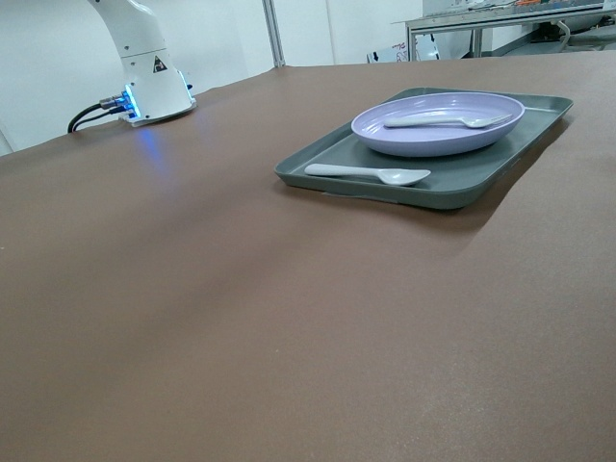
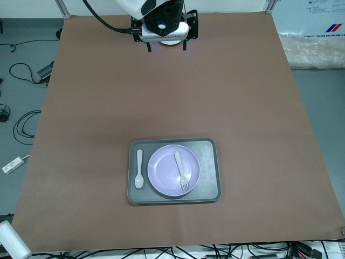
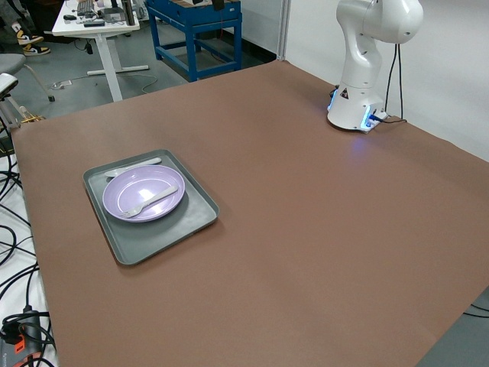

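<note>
A grey-green tray (image 2: pixel 207 189) lies on the brown table, holding a lavender plate (image 2: pixel 164 172). A white fork (image 2: pixel 181 170) rests on the plate and a white spoon (image 2: pixel 139 167) lies beside it on the tray, left of the plate in the left view. My gripper (image 2: pixel 167 46) hangs at the far edge of the table in the left view, well away from the tray, its two black fingers apart with nothing visible between them. The top and right views show only the arm's base (image 3: pixel 355 107) and lower links.
The brown table (image 2: pixel 226 97) is otherwise clear between arm and tray. Cables lie on the floor and along the near edge. A plastic-wrapped package (image 2: pixel 312 51) stands beyond the table's far right corner.
</note>
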